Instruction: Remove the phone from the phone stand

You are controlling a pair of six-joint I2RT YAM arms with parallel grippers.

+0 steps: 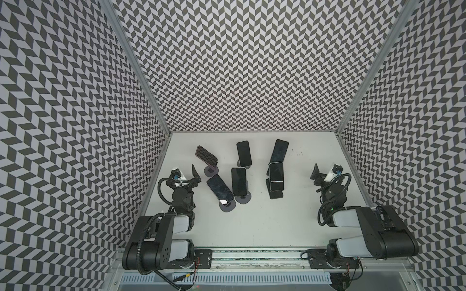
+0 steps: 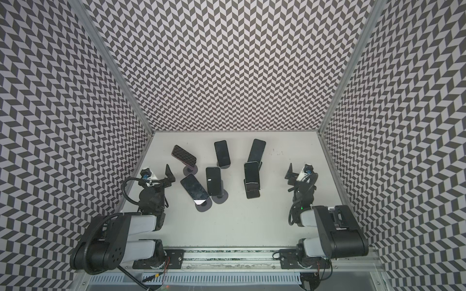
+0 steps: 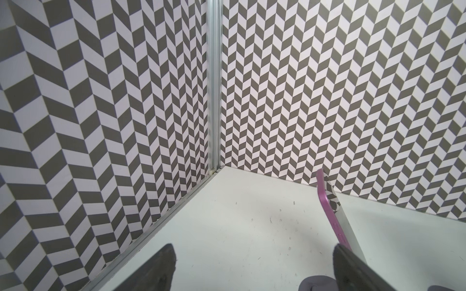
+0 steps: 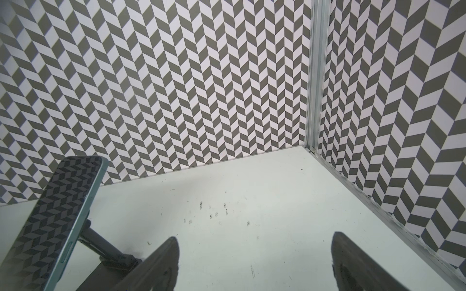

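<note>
Several phones lean on stands across the middle of the table. Farthest left stands a phone with a purple edge (image 3: 326, 203), and a dark phone (image 1: 220, 188) leans front left. Between them and the right side are a front middle phone (image 1: 238, 181), a back middle phone (image 1: 244, 153), a back right phone (image 1: 279, 150) and a front right phone (image 1: 276, 175) on its black stand (image 1: 275, 194). My left gripper stays left of the phones, open and empty. On the right, my right gripper is also open, apart from every phone.
Patterned walls close off the left, back and right. Bare table (image 1: 262, 223) lies in front of the stands, and more free room (image 4: 252, 203) shows at the right rear. Round stand bases (image 1: 227, 205) sit close together at front left.
</note>
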